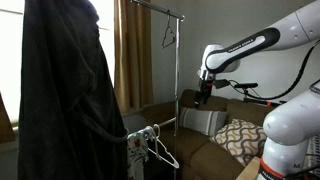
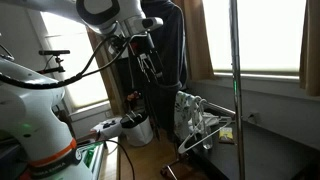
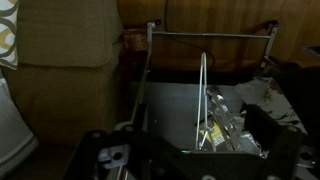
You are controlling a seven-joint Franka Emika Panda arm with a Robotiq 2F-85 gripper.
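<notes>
My gripper (image 1: 203, 96) hangs in the air above the sofa, pointing down. Exterior view 2 has the gripper (image 2: 152, 66) at upper left, apart from the hangers. Dark fingers stand wide apart along the bottom of the wrist view, with nothing visibly held between them. White hangers (image 1: 152, 141) hang together at the rack's lower part; exterior view 2 shows the white hangers (image 2: 203, 121) left of the metal pole (image 2: 237, 95). From above, a thin white hanger (image 3: 202, 86) appears edge-on. A dark hanger (image 1: 169, 36) dangles from the upper rail.
A large black garment (image 1: 65, 90) fills the left of exterior view 1. The brown sofa (image 1: 205, 158) carries a striped pillow (image 1: 202, 121) and a patterned pillow (image 1: 240, 138). A white bin (image 2: 136, 131) stands on the floor. The metal pole (image 1: 177, 85) rises near the arm.
</notes>
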